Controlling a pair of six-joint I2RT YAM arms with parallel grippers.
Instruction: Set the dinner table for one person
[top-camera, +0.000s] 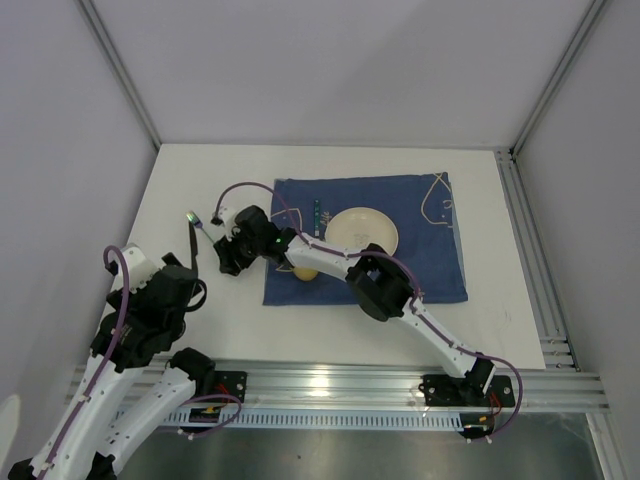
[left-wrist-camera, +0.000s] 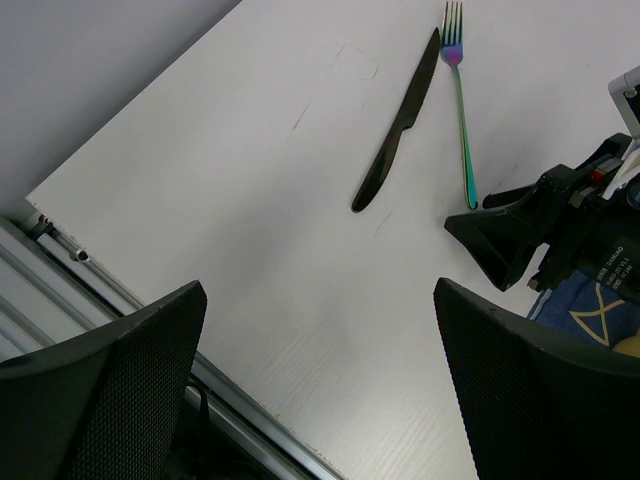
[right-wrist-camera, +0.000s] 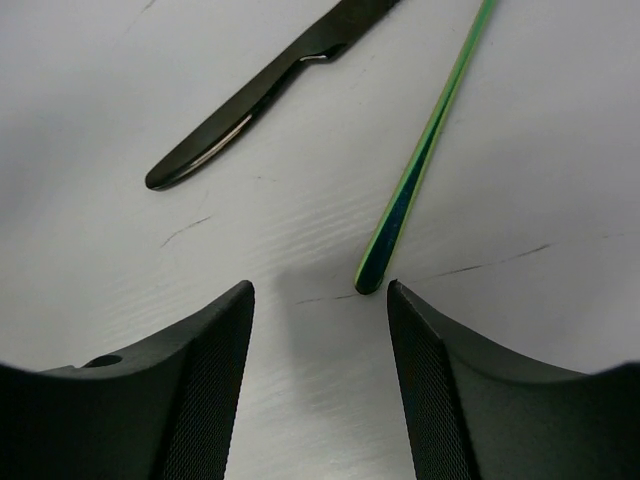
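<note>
A dark knife (left-wrist-camera: 405, 120) and a green-handled fork (left-wrist-camera: 462, 120) lie on the white table at the left. The right gripper is open just at the end of the fork's handle, with nothing held; the knife lies beside it in that view. The left gripper hangs open over the table's left part, nothing between its fingers. A blue placemat (top-camera: 400, 280) carries a cream plate (top-camera: 362, 225), a narrow upright-lying utensil (top-camera: 317, 215) and a yellowish item (top-camera: 305, 273), partly hidden by the right arm.
Bare table (top-camera: 500, 300) surrounds the mat on the right and along the back. Metal rails and walls border it. The right arm spans over the mat's lower left part.
</note>
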